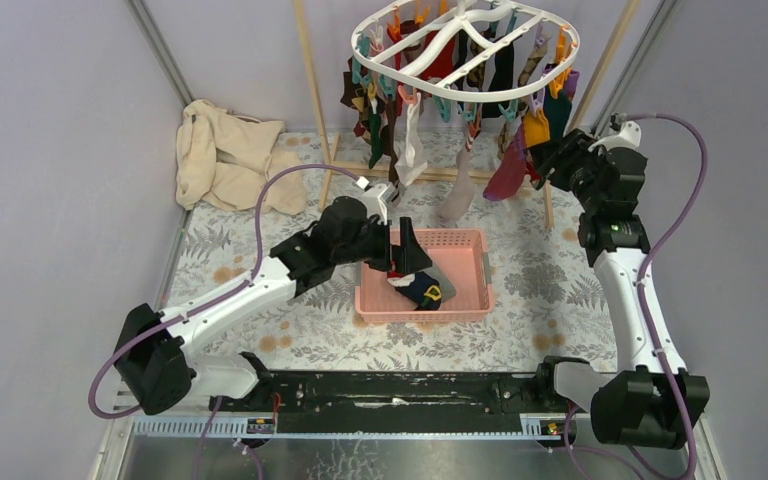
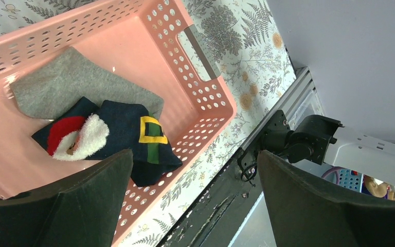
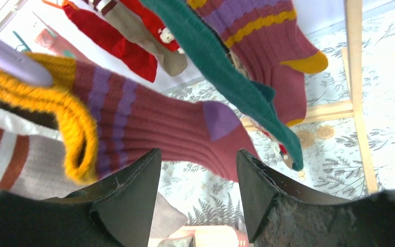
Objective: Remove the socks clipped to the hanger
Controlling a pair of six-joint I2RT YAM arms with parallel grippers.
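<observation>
Socks hang by clips from the white round hanger [image 1: 470, 97]. A maroon sock with purple stripes and a mustard cuff [image 3: 154, 116] stretches across the right wrist view, its foot beyond the gap between the right gripper's [image 3: 199, 154] fingers. They stand apart, and nothing is visibly pinched. A teal sock [image 3: 221, 67] hangs close by. Over the pink basket [image 1: 423, 315], my left gripper is open and empty. In the basket lie a grey sock [image 2: 77, 82] and a navy sock with white fluff and a yellow buckle [image 2: 126, 126].
A beige cloth [image 1: 225, 160] lies at the back left. Wooden poles [image 1: 310, 65] stand below and beside the hanger. The patterned tabletop [image 1: 550, 290] is clear to the right of the basket.
</observation>
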